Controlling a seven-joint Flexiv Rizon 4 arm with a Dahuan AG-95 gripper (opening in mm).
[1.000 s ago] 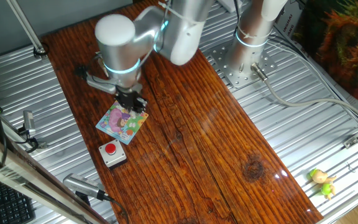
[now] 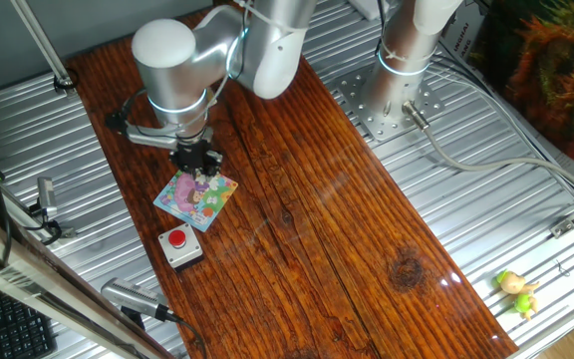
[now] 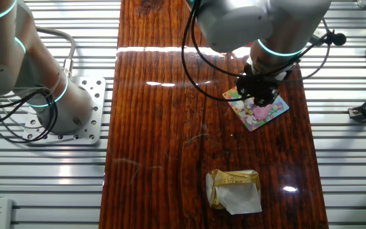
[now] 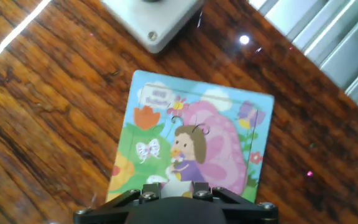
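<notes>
A square, colourful picture board (image 4: 194, 134) with a girl in pink butterfly wings lies flat on the wooden table. My gripper points down over its lower edge in the wrist view. Something pale shows between the fingertips; whether it is held or part of the picture behind is unclear, as is how far apart the fingers stand. In exterior view 1 the dark gripper (image 2: 197, 160) covers the board's upper edge. Exterior view 2 shows the gripper (image 3: 259, 92) over part of the board (image 3: 250, 117).
A white box with a red button (image 2: 177, 240) stands near the board. A wrapped brown-and-white package (image 3: 234, 192) lies on the table in exterior view 2. Off the table are a small green-and-tan toy (image 2: 518, 292) and a keyboard (image 2: 13, 324). Much of the table (image 2: 317, 239) is clear.
In exterior view 1 the arm and gripper have shifted a little to the left above the board's upper edge. The board and button box have not moved.
</notes>
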